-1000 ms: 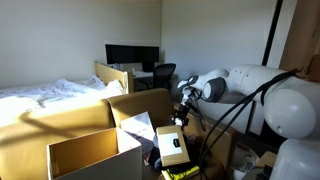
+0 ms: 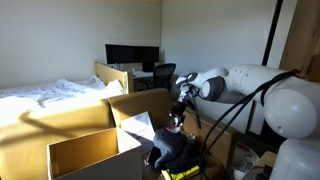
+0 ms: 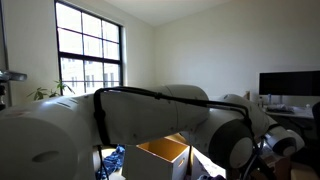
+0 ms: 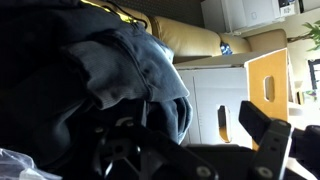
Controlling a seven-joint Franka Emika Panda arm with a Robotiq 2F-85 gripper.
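Dark clothing (image 2: pixel 175 148) lies heaped below my gripper (image 2: pixel 178 123) in the first exterior view. Black and grey folds of this clothing (image 4: pixel 120 75) fill the left and middle of the wrist view. The two dark fingers of my gripper stand apart there, so it looks open. I see nothing held between them, though dark fingers against dark cloth make the edges hard to read. In the second exterior view my gripper is too dark to make out.
An open cardboard box (image 2: pixel 95 158) with white outer sides stands left of the clothing. A brown sofa (image 2: pixel 60 128) runs behind it. Clear plastic (image 4: pixel 18 165) shows at the wrist view's lower left. Something yellow (image 2: pixel 184 174) lies at the front.
A small pale box below my gripper has been hidden from the first exterior view, covered by the dark cloth. My arm has barely moved.
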